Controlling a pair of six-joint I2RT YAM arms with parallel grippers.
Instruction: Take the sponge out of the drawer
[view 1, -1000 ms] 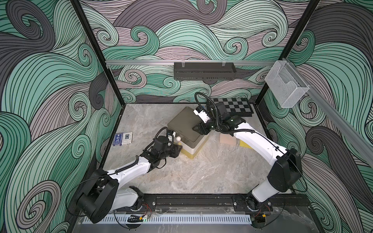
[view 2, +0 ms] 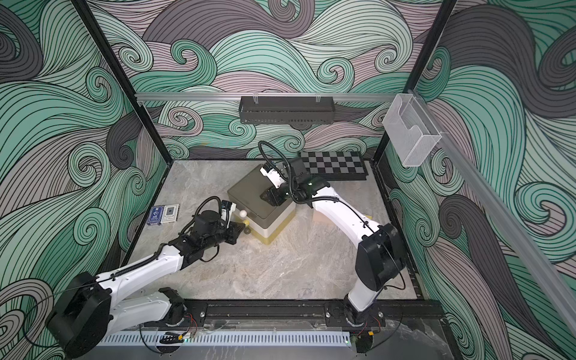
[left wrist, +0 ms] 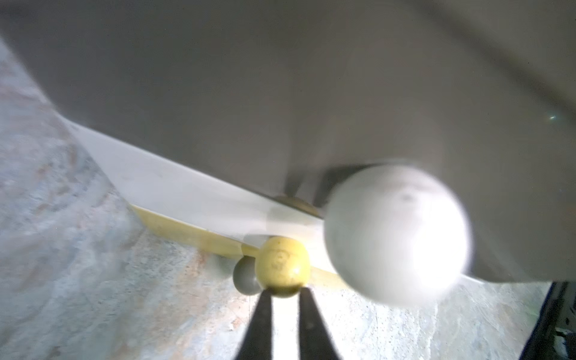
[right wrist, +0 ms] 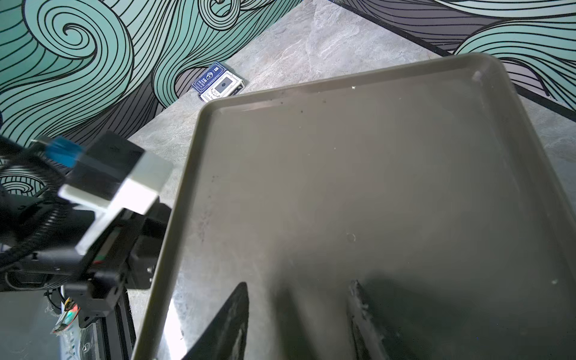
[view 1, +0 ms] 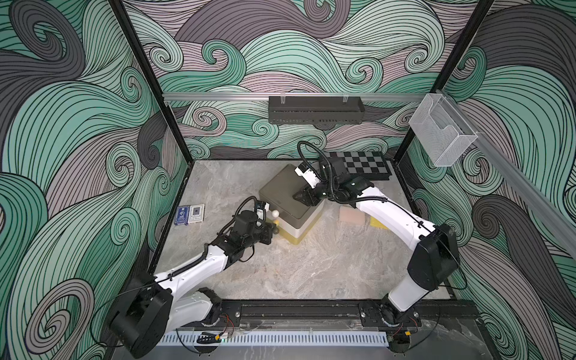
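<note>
A drawer unit with grey top, white and yellow layers stands mid-table, its drawers closed. The left wrist view shows a white knob, a yellow knob and a grey knob on its front. My left gripper is at the yellow knob, slightly parted; whether it touches is unclear. My right gripper stands open over the grey top, nothing between its fingers. No sponge is visible inside the drawers.
Card boxes lie at left. A checkerboard stands back right, with a pink block and yellow piece right of the unit. The front table is clear.
The left arm has shifted slightly left and toward the front. The right arm has crept slightly left over the unit's top.
</note>
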